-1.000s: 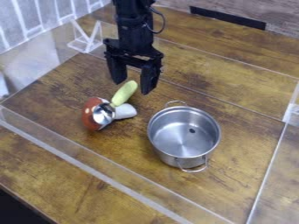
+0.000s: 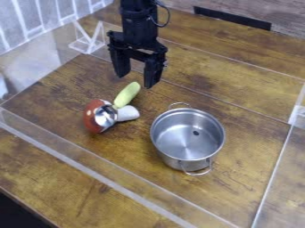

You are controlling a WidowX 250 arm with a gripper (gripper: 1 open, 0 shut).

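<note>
The black robot arm hangs down from the top of the camera view, its gripper [image 2: 137, 64] open over the table, just behind a pale green elongated object [image 2: 127, 94]. Beside that lie a white cylindrical piece [image 2: 127, 114] and a red-and-silver round object [image 2: 98, 117], perhaps a lid or bowl. A large silver pot [image 2: 186, 138] with wire handles stands to the right.
The wooden table [image 2: 71, 169] is clear at the back right, at the left and at the front left. A white frame-like fixture [image 2: 89, 40] is at the back left edge.
The gripper has moved slightly up and back in the view, away from the pale green object. The objects on the table have not visibly moved.
</note>
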